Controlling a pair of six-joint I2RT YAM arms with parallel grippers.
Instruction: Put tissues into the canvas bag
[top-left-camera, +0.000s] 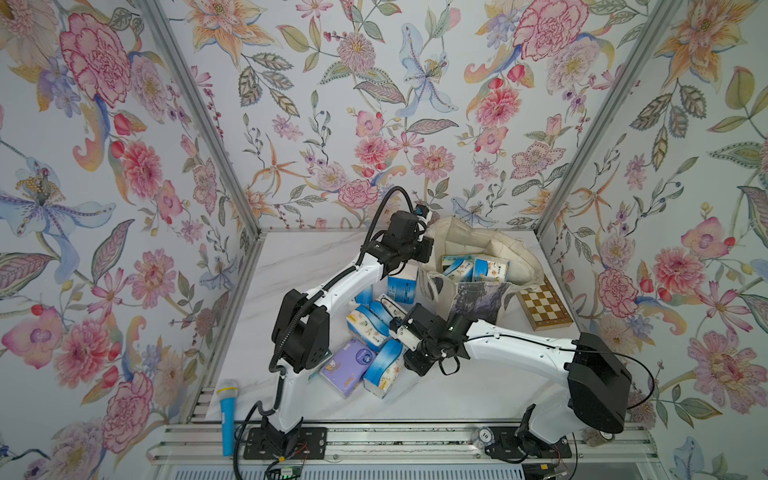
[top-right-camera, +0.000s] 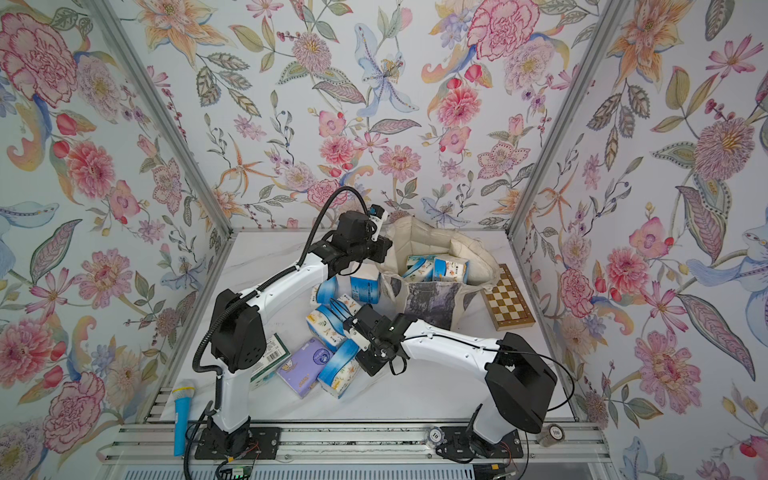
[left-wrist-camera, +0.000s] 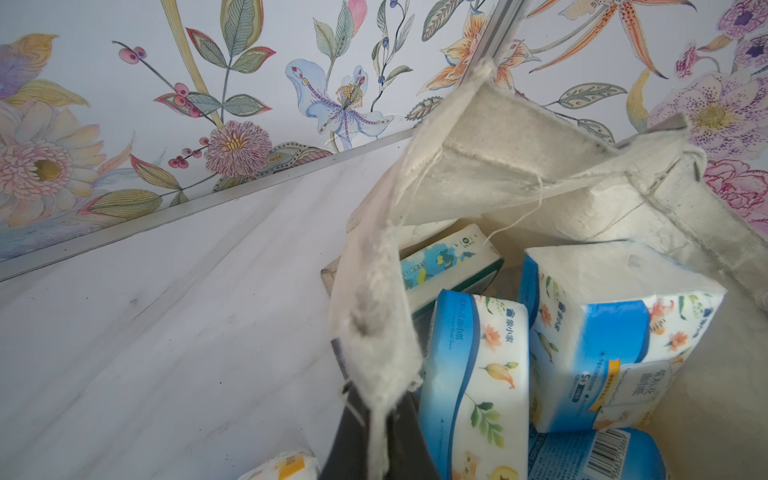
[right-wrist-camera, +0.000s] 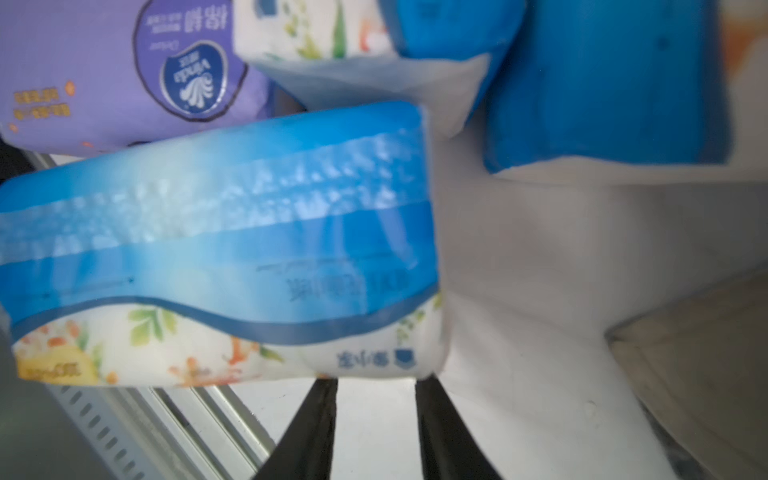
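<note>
The beige canvas bag stands at the back right, with several tissue packs inside. My left gripper is at the bag's left edge, shut, partly hidden behind pale bag fabric. My right gripper is low in front of the bag, its fingertips at a blue-and-white tissue pack; whether they grip it is unclear. A purple Vinda pack and several other blue-and-white packs lie on the table left of the bag.
A checkered board lies right of the bag. A blue microphone is at the front left edge. The table is clear at the back left.
</note>
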